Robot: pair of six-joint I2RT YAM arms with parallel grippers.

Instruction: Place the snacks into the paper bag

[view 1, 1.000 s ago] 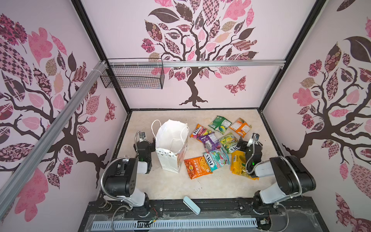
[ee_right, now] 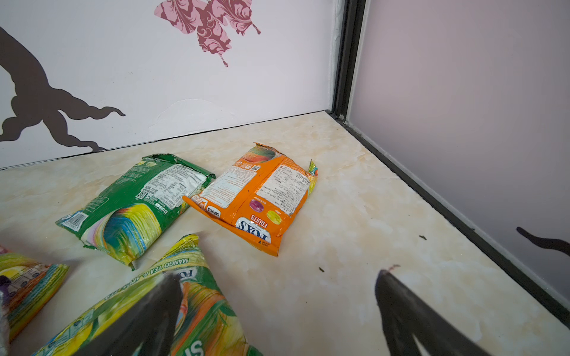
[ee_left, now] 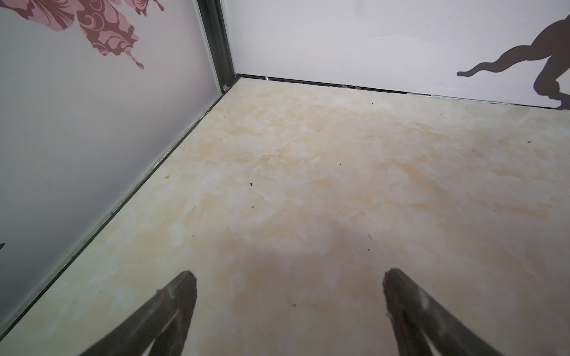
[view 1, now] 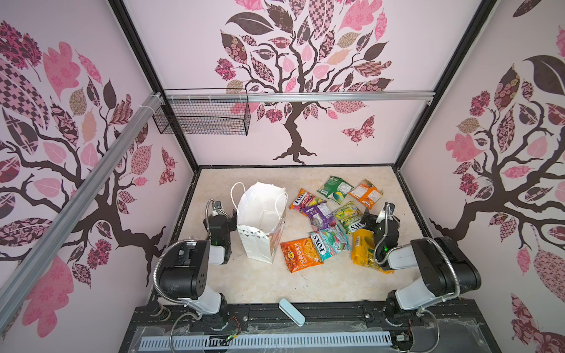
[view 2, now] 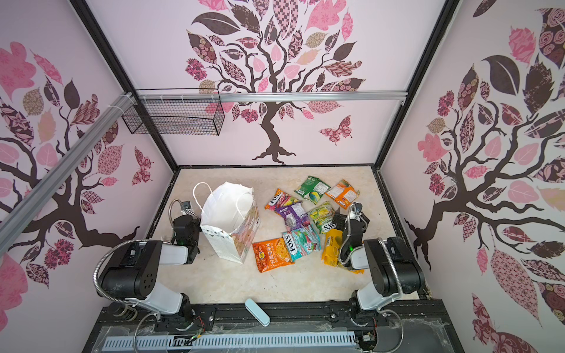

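A white paper bag (view 1: pixel 259 226) stands upright with its mouth open, left of the middle of the table. Snack packets lie to its right: an orange one (view 1: pixel 301 254) in front, a teal one (view 1: pixel 330 242), a purple one (view 1: pixel 320 217), a red-yellow one (view 1: pixel 304 200), a green one (ee_right: pixel 148 201), a second orange one (ee_right: pixel 261 192), a yellow-green one (ee_right: pixel 196 296) and a yellow one (view 2: pixel 333 248) partly under the right arm. My left gripper is open over bare table beside the bag. Empty and open, my right gripper has the yellow-green packet near its left finger.
A wire basket (view 1: pixel 206 116) hangs at the back left, above the table. Bare table (ee_left: pixel 332 178) lies ahead of the left gripper. A pale blue object (view 1: pixel 292 311) rests on the front edge.
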